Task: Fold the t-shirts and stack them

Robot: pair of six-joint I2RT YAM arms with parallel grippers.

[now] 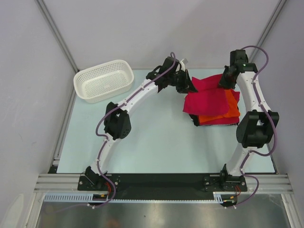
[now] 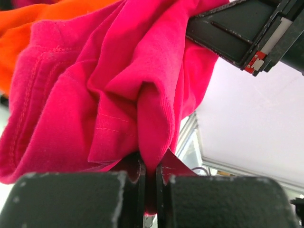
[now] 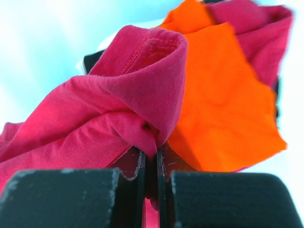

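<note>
A folded pink-red t-shirt hangs between my two grippers, above a stack of folded shirts at the right of the table. The left gripper is shut on its left side; bunched pink cloth rises from between the fingers in the left wrist view. My right gripper is shut on the other side, with gathered fabric pinched in the right wrist view. Beneath it, an orange shirt tops the stack, with red and black cloth lower down. The held shirt hides much of the stack.
An empty white basket stands at the back left. The white table is bare across its middle and front. Walls close in behind and on the right, near the right arm.
</note>
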